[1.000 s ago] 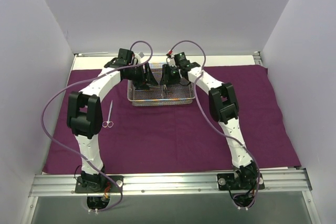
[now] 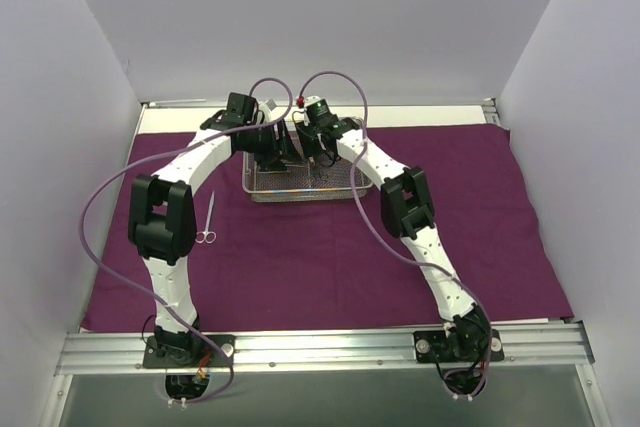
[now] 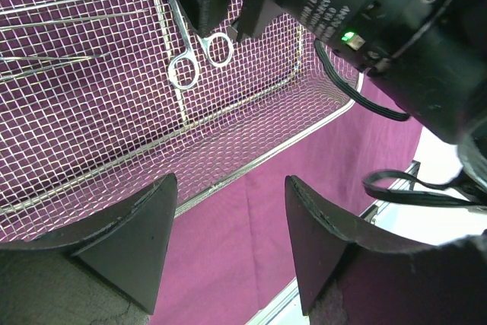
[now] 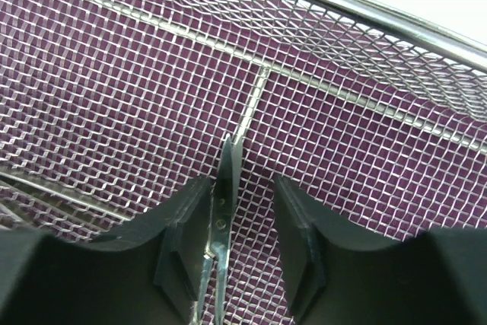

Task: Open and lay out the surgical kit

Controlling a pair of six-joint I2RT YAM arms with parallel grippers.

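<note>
The mesh basket (image 2: 340, 196) lies at the back middle of the cloth. Inside it is a pair of scissors (image 3: 181, 66), handles toward the front rim, blades (image 4: 227, 165) pointing to the back. My right gripper is over the blades with its fingers apart; the blades lie between the fingers, closer to the left one, and contact cannot be told. My left gripper stands open near the basket's front rim, with nothing between its fingertips. Several thin instruments (image 3: 68, 20) lie in the basket. Another pair of scissors (image 2: 207, 232) rests on the cloth at left.
The purple cloth (image 2: 300, 277) is bare in front of the basket and to its right. Both arms crowd together over the basket, the right gripper's body (image 3: 365, 28) close to my left one. A metal rail (image 2: 330, 339) runs along the front.
My right gripper has moved left and slightly back over the basket, coming closer to the left one. The left arm and the scissors on the cloth stay where they were.
</note>
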